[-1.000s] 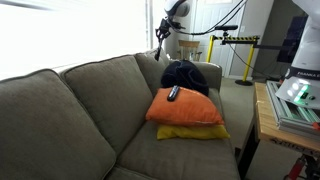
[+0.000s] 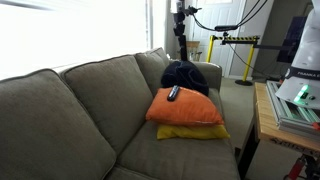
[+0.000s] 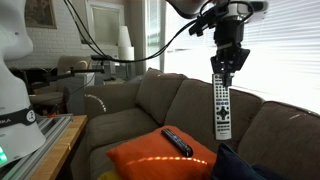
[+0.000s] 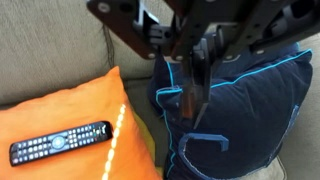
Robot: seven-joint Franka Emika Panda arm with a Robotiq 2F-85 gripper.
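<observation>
A long remote with a pale face and dark buttons (image 3: 221, 110) hangs upright from my gripper (image 3: 222, 74), which is shut on its upper end. In the wrist view it shows nearly edge-on as a narrow dark shape (image 4: 194, 98) below the gripper. Dark blue pillows (image 4: 235, 115) lie under it, and no clear gap shows between them and the remote (image 2: 183, 47) in the first exterior view. A second, black remote (image 4: 61, 142) rests on the orange pillow (image 4: 75, 110), apart from my gripper.
A grey-brown sofa (image 2: 55, 125) runs along the window wall. Beneath the orange pillow sticks out a yellow one (image 2: 193, 132). The wooden table (image 2: 265, 120) stands before the sofa at the right. Bare seat (image 2: 160, 158) shows at the near side.
My gripper and the hanging remote have moved rightward in the first exterior view, from over the sofa's back to above the blue pillows. Pillows and black remote have stayed put.
</observation>
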